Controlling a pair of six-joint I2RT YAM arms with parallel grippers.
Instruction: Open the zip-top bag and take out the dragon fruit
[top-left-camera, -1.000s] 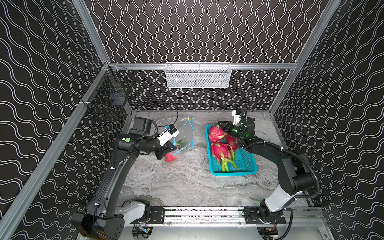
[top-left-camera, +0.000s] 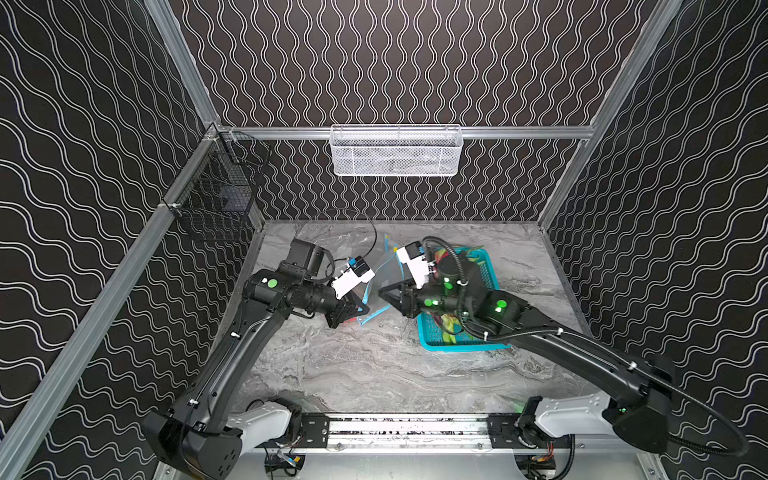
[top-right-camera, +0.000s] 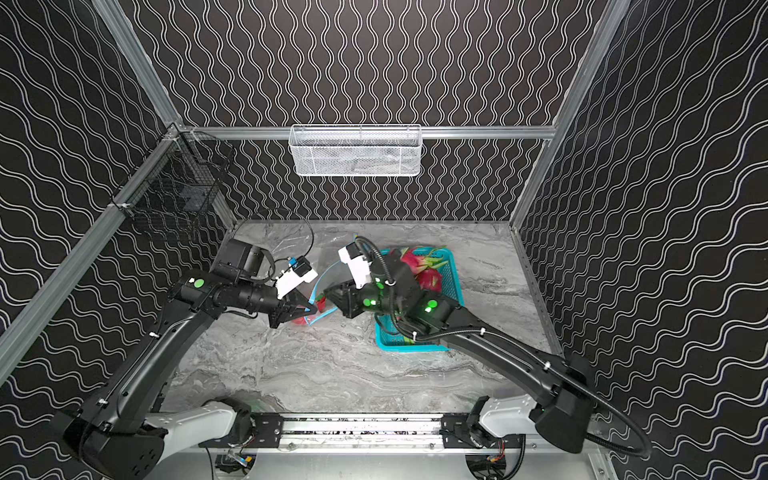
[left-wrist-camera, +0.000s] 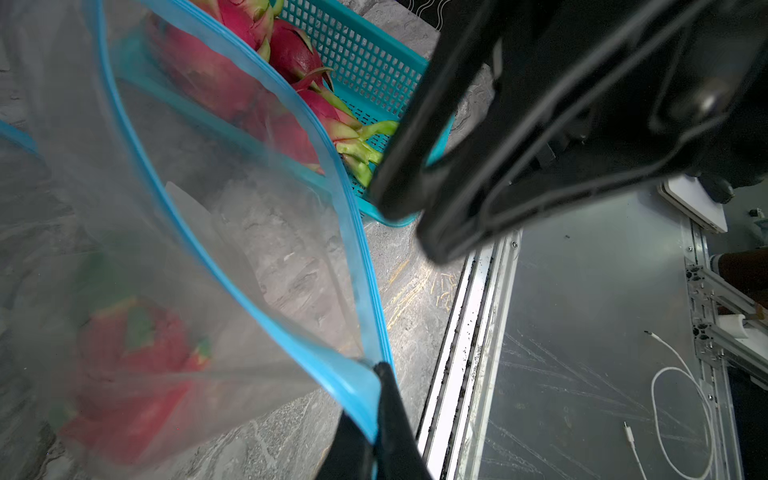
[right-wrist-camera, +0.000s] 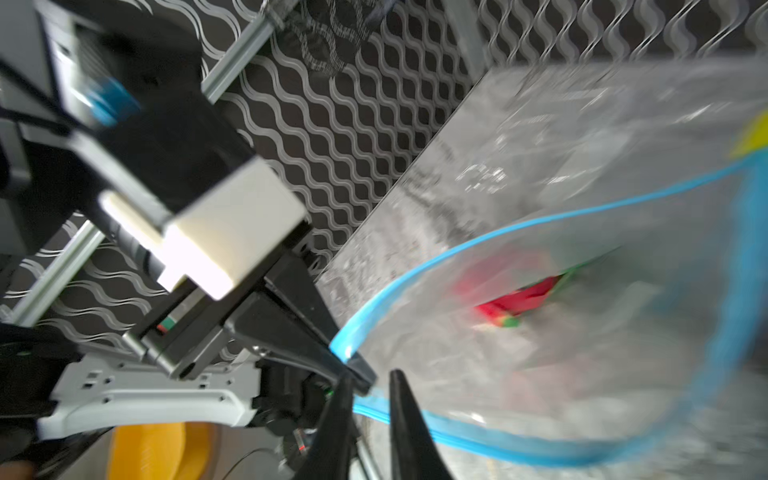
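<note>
The clear zip top bag (left-wrist-camera: 264, 360) gapes open with its blue zip strip (left-wrist-camera: 220, 276) spread apart in the left wrist view. Inside it, seen through hazy plastic, lies a red dragon fruit with green tips; the right wrist view shows part of the fruit (right-wrist-camera: 520, 300) through the mouth. My left gripper is shut on the strip at one corner of the mouth. My right gripper is in front of the mouth, fingers parted with nothing seen between them. From the top left view, my right gripper (top-left-camera: 387, 297) points toward the left one (top-left-camera: 349, 317).
A teal basket (top-left-camera: 460, 348) holding several dragon fruits (top-right-camera: 429, 280) sits under my right arm. White mesh basket (top-left-camera: 396, 156) hangs on the back wall, a black wire one (top-left-camera: 216, 196) at the left. The front of the table is clear.
My right gripper has swept left from over the back of the teal basket to the bag, its arm now covering much of the basket. The left gripper has shifted slightly right.
</note>
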